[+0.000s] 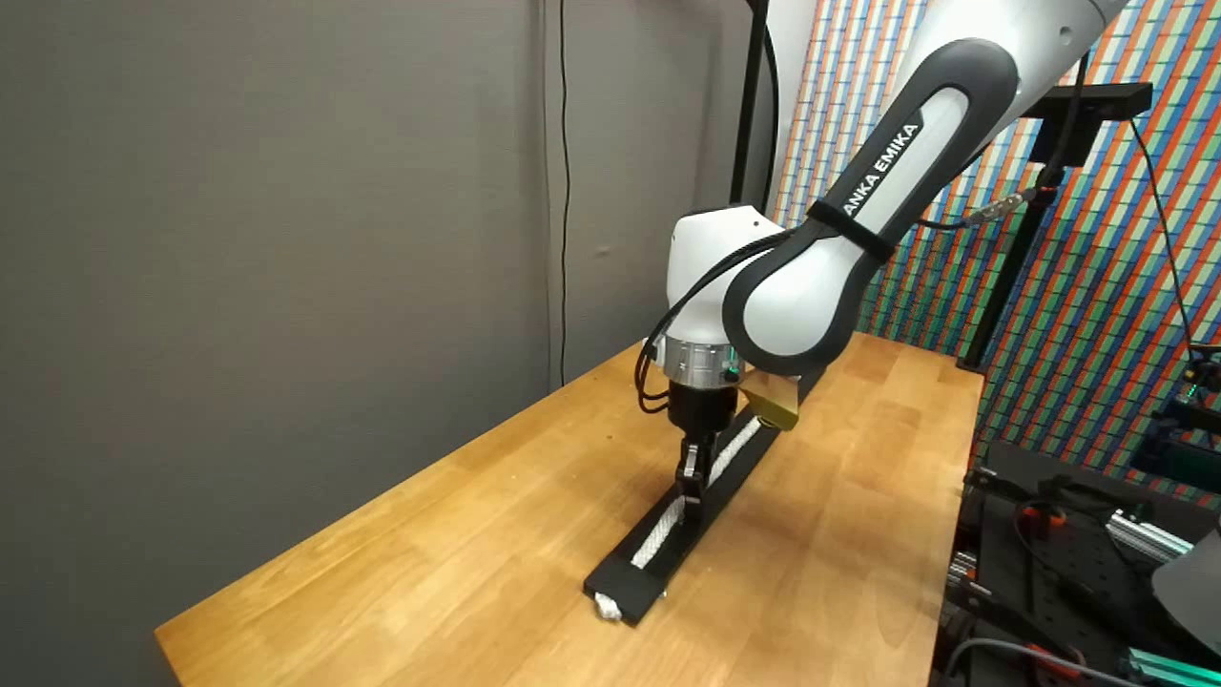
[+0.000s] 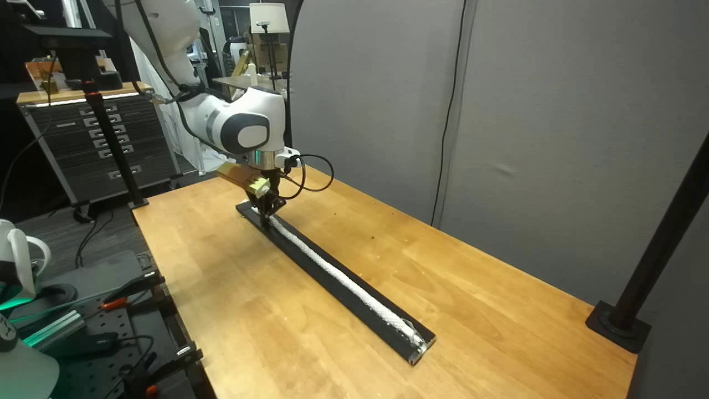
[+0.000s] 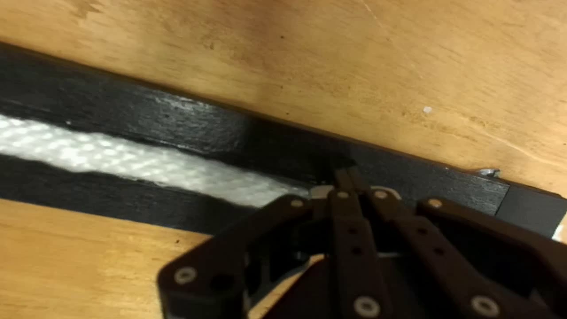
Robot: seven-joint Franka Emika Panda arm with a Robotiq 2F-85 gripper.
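Note:
A long flat black board (image 1: pixel 723 500) lies on the wooden table with a white braided rope (image 1: pixel 655 538) running along its middle. In exterior view 2 the rope (image 2: pixel 332 271) stretches away from the gripper toward the board's near end. My gripper (image 1: pixel 692 515) points straight down, low over the board beside the dark band near one end. In the wrist view its fingers (image 3: pixel 348 210) are together, with no rope visible between them, and they hide part of the rope (image 3: pixel 143 162). Whether the fingertips touch board or rope, I cannot tell.
Bare wooden table (image 2: pixel 505 319) surrounds the board on both sides. A grey partition (image 1: pixel 343 252) rises along one long edge. Black stands (image 2: pixel 618 319) are at the table's corners, and a cart with tools and cables (image 1: pixel 1065 595) sits beside the other edge.

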